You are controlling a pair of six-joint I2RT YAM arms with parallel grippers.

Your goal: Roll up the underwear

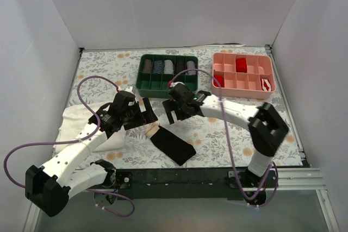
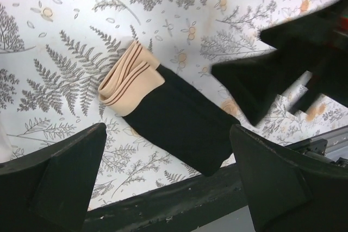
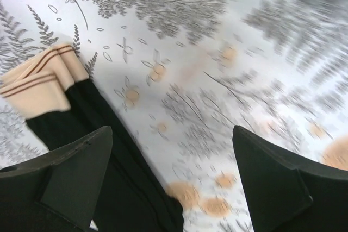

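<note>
The black underwear [image 1: 173, 144] lies on the patterned table as a narrow folded strip, slanting from upper left to lower right. Its beige waistband [image 2: 128, 82] is folded over at the upper-left end and shows dark red stripes. My left gripper [image 1: 150, 111] is open just above the waistband end, with nothing between its fingers. To its right, my right gripper [image 1: 173, 112] also stands open and empty. In the right wrist view the underwear [image 3: 128, 188] runs beneath and past the left finger [image 3: 73, 180], and part of it shows between the fingers beside bare tablecloth.
A green divided box [image 1: 167, 85] holds several rolled items in its back row. The pink divided box [image 1: 244, 82] at the back right contains red items. White cloth [image 1: 76, 123] lies at the left. Right of the underwear the table is clear.
</note>
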